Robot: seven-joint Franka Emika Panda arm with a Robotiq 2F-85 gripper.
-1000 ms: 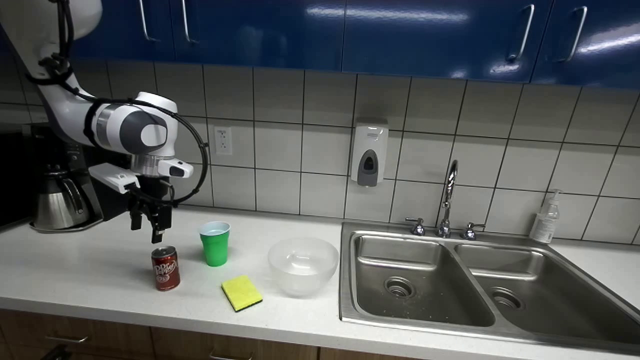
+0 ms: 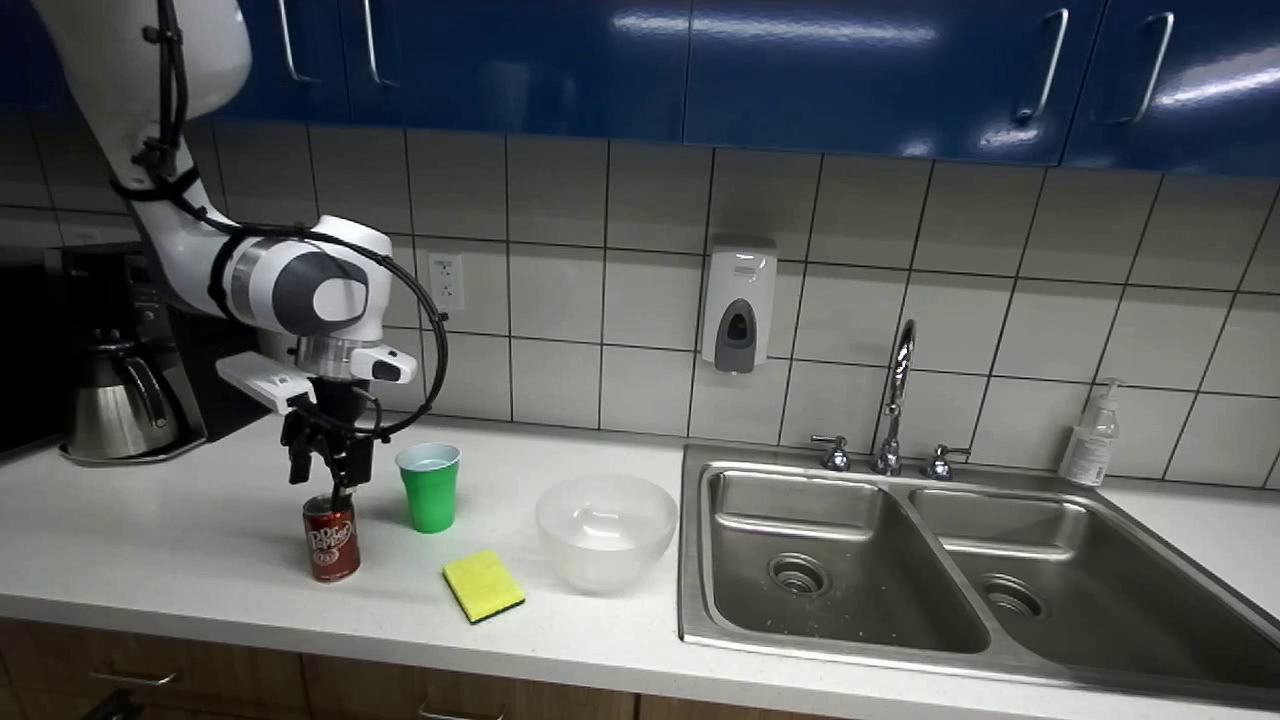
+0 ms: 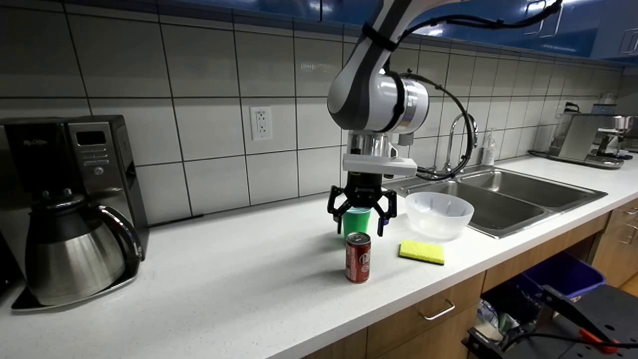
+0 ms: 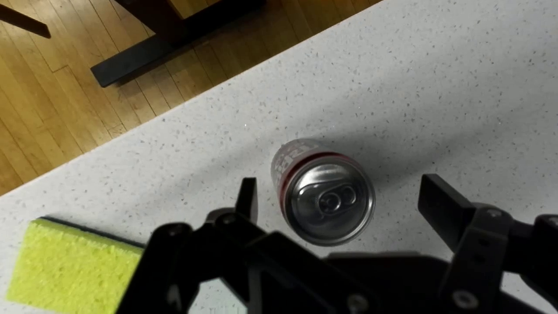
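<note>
A red soda can [image 2: 331,546] stands upright on the counter; from above, the wrist view shows its silver lid [image 4: 330,201] between my fingers, with a gap on each side. My gripper [image 3: 360,230] is open and points down, its fingertips about level with the can's top or a little above. Nothing is held. Just behind the can stands a green cup [image 2: 431,492], upright, and partly hidden by the can and gripper in the second exterior view. A yellow sponge [image 2: 483,586] lies flat to the can's right. Right of that sits a translucent white bowl [image 2: 606,536].
A double steel sink [image 2: 828,606] with a faucet fills the right side. At the far left is a coffee maker [image 3: 98,149] with a steel carafe [image 3: 78,257]. The counter [image 3: 227,281] between carafe and can is bare; its front edge runs close to the can.
My arm has come down and shifted to the right in the first exterior view, bringing the gripper closer over the can. Can, cup, sponge and bowl have stayed in place.
</note>
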